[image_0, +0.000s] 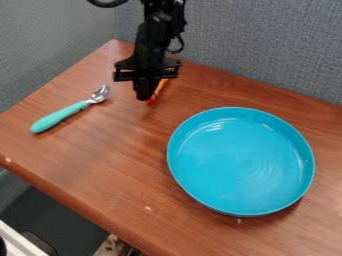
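Observation:
My black gripper (146, 88) is low over the back middle of the wooden table, directly over an orange-red stick (160, 88), which it mostly hides. Whether the fingers are open or closed on it cannot be made out. A teal-handled scoop (60, 115) with a silver head lies to the left. A blue plate (241, 160) rests on the right.
The wooden table (120, 180) is clear in its front left and middle. A grey padded wall (261, 55) stands behind it. The table's front-left edge drops to a dark floor.

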